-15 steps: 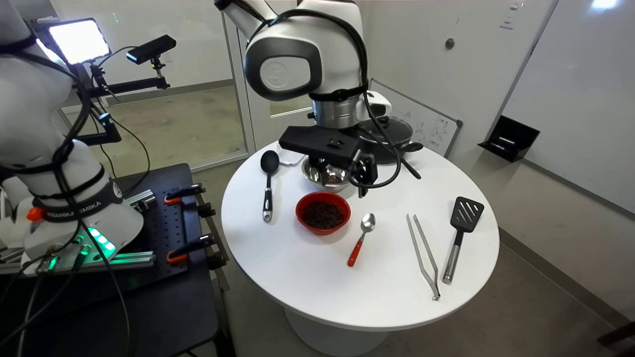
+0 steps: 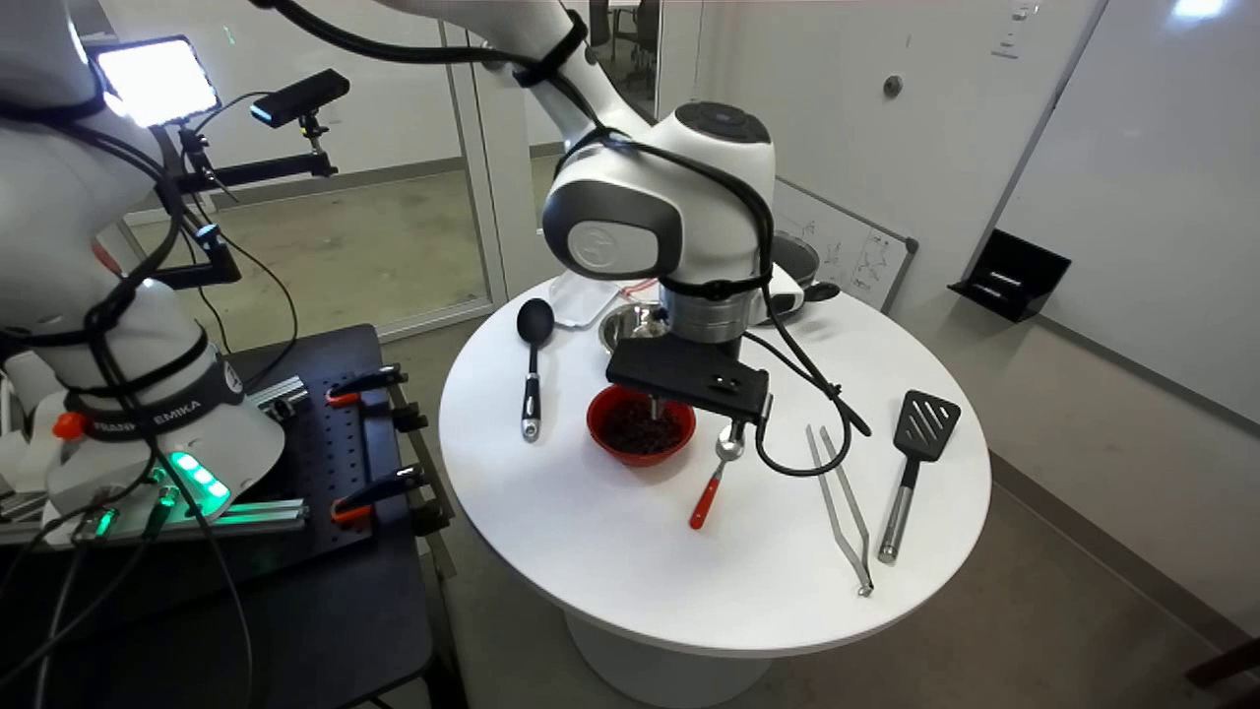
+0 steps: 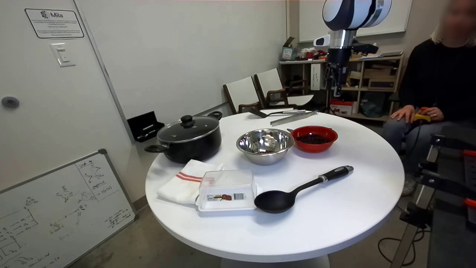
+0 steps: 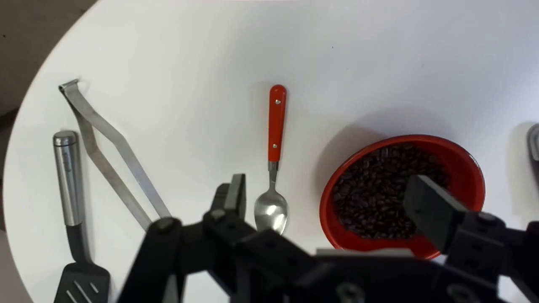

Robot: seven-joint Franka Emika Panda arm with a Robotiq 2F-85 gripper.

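Note:
My gripper is open above the table, its two fingers wide apart with nothing between them. Under one finger (image 4: 429, 209) lies the red bowl (image 4: 477, 176), partly filled with dark beans (image 4: 376, 197). The other finger (image 4: 235, 194) is seen just left of the bowl of a small metal spoon with a red handle (image 4: 276, 121). That spoon lies flat, beside the red bowl and apart from it. In the second exterior view the gripper (image 3: 337, 87) hangs well above the tabletop, past the red bowl (image 3: 332, 143).
Metal tongs (image 4: 118, 146) and a slotted spatula (image 4: 73, 202) lie to one side. A steel bowl (image 3: 263, 156), a lidded black pot (image 3: 192, 143), a folded towel (image 3: 178, 187), a clear container (image 3: 227, 192) and a black spoon (image 3: 276, 201) share the table. A person sits nearby.
The arm has come forward from over the steel bowl and pot, toward the red bowl and the small spoon. Objects on the table have not moved.

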